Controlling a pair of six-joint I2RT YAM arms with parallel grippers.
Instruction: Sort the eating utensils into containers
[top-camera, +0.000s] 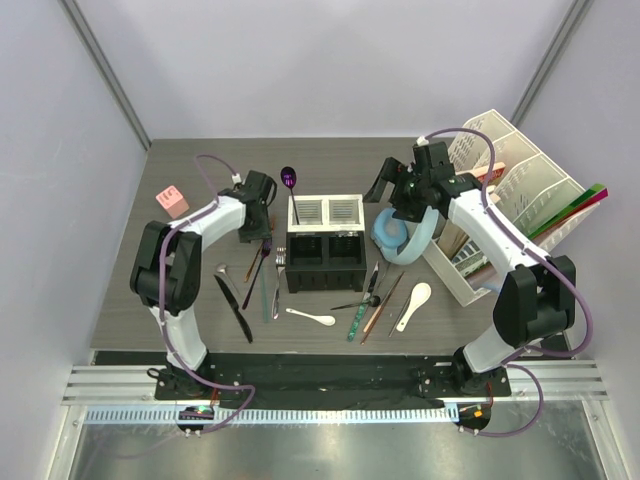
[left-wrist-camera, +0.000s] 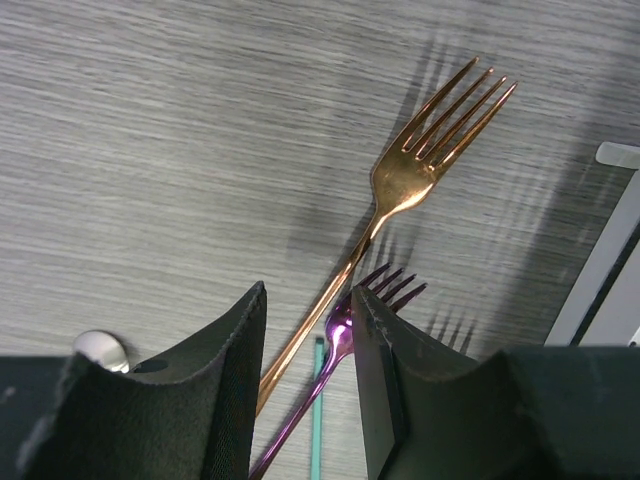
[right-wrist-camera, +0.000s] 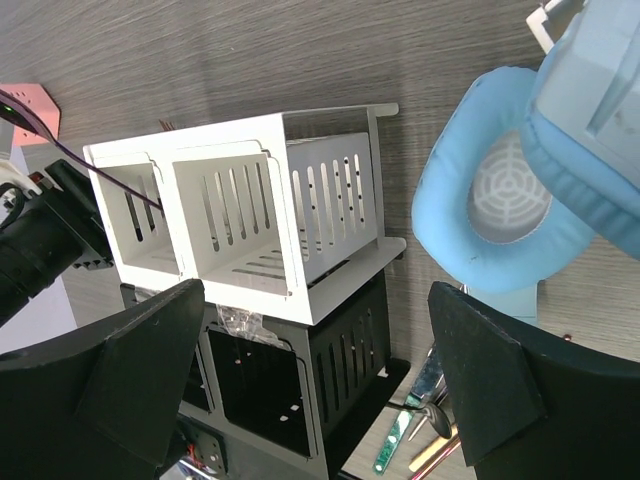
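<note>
My left gripper (top-camera: 256, 231) hangs open over a copper fork (left-wrist-camera: 400, 180) and a purple fork (left-wrist-camera: 340, 329) at left of the organizer, nothing held. My right gripper (top-camera: 390, 185) is open above the right of the organizer. The organizer has white compartments (top-camera: 310, 210) behind black ones (top-camera: 326, 260); a purple spoon (top-camera: 288, 178) stands in a white one. Around it lie a silver fork (top-camera: 278, 280), black knife (top-camera: 234, 306), white spoons (top-camera: 416, 298), and several other utensils.
A blue padded object (top-camera: 389, 229) and large white rack (top-camera: 455, 282) are at the right, a pink cube (top-camera: 171, 201) at far left. Bare table shows at back left.
</note>
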